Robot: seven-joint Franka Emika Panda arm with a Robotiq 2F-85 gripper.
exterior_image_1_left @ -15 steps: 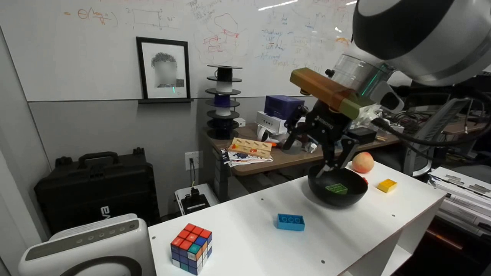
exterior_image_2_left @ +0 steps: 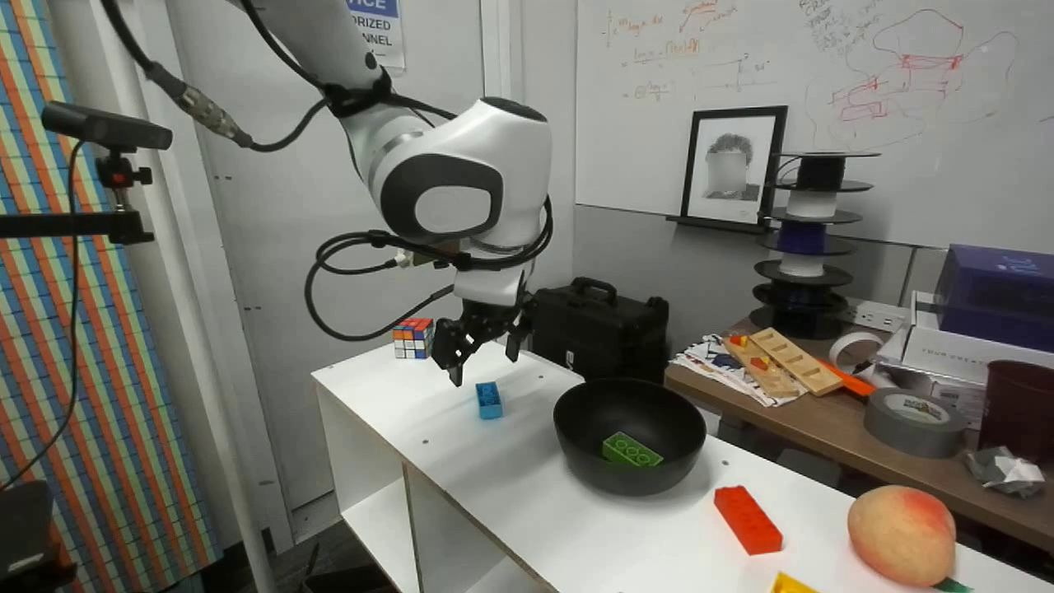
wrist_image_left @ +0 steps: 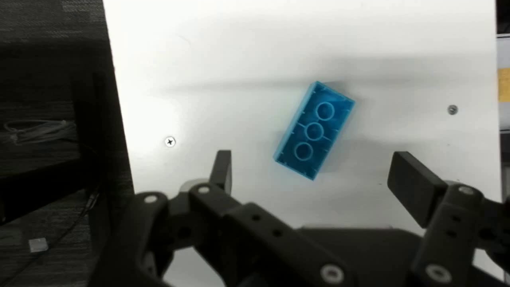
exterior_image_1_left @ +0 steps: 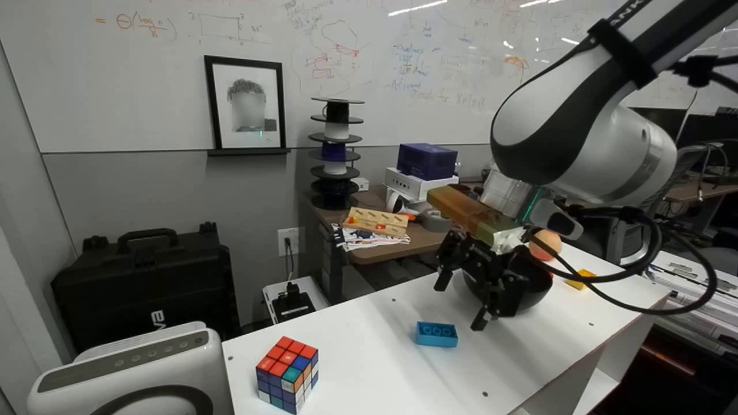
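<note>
A blue brick (wrist_image_left: 314,131) lies on the white tabletop (exterior_image_1_left: 360,359), its hollow side with several rings turned up. In the wrist view it sits slanted, beyond the fingertips and between their lines. My gripper is open and empty, hanging above the table close to the brick; in exterior view 2 the gripper (exterior_image_2_left: 484,364) appears just over it. A black bowl (exterior_image_2_left: 629,435) holds a green brick (exterior_image_2_left: 632,450). In exterior view 1 my gripper (exterior_image_1_left: 460,304) partly covers the bowl and hides the green brick.
A Rubik's cube (exterior_image_1_left: 287,373) stands at one end of the table. Past the bowl are a red brick (exterior_image_2_left: 748,520), a yellow brick (exterior_image_2_left: 790,584) and a peach (exterior_image_2_left: 901,534). Bare tabletop surrounds the blue brick.
My gripper has come down from above the bowl and moved toward the blue brick, still open. The brick, bowl and cube stay in place.
</note>
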